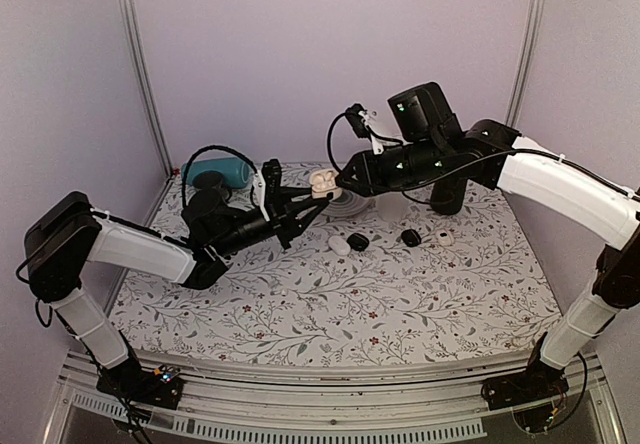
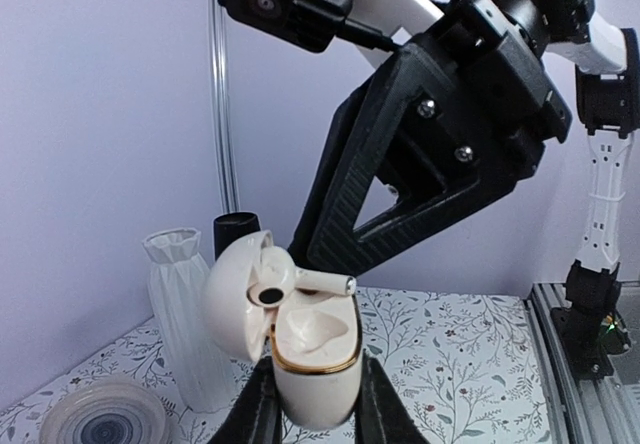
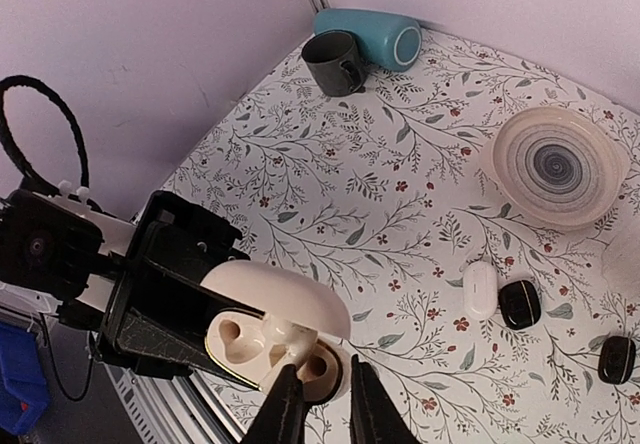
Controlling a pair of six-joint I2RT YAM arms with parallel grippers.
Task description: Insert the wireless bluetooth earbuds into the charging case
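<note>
Held up above the table by my left gripper (image 1: 318, 205) is the open white charging case (image 2: 318, 379), its lid (image 2: 233, 294) raised and a gold line around its rim. My right gripper (image 1: 343, 180) comes in from the right and is shut on a white earbud (image 2: 322, 282), whose stem points toward its fingertips. The earbud lies over the case opening beside the lid. In the right wrist view the earbud (image 3: 288, 342) covers part of the case's inside (image 3: 238, 336); one hollow shows empty. Whether the earbud touches the case, I cannot tell.
On the patterned table lie a white piece (image 3: 480, 290) and two black pieces (image 3: 519, 305) (image 3: 617, 359). A round dish (image 3: 555, 169), a dark mug (image 3: 334, 64) and a teal cylinder (image 3: 390, 37) stand behind. The table's front is clear.
</note>
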